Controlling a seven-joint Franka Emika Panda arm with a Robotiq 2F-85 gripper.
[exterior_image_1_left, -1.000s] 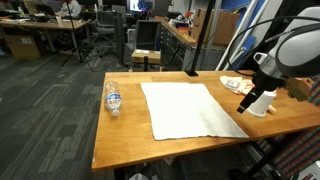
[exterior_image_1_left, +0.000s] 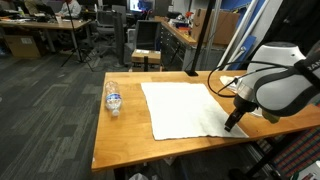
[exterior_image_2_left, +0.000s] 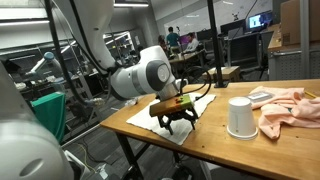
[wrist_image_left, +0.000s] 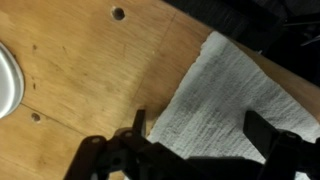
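Observation:
A white cloth (exterior_image_1_left: 185, 108) lies spread flat on the wooden table. My gripper (exterior_image_1_left: 233, 124) hangs low over the cloth's near right corner. In the wrist view the cloth (wrist_image_left: 225, 105) reaches in between my fingers, which stand wide apart, so the gripper is open and holds nothing. Exterior view 2 has the gripper (exterior_image_2_left: 177, 122) pointing down just above the cloth; whether its tips touch the fabric I cannot tell.
A white tub (exterior_image_2_left: 241, 117) stands beside the arm, with pinkish cloths (exterior_image_2_left: 288, 112) behind it. At the table's far left side is a clear bottle (exterior_image_1_left: 113, 97). Bare wood (exterior_image_1_left: 125, 140) lies left of the cloth, and the table's edge is close to the gripper.
My gripper has come down and moved left in exterior view 1, from near the white tub to the cloth's corner. The cloth and bottle have stayed put.

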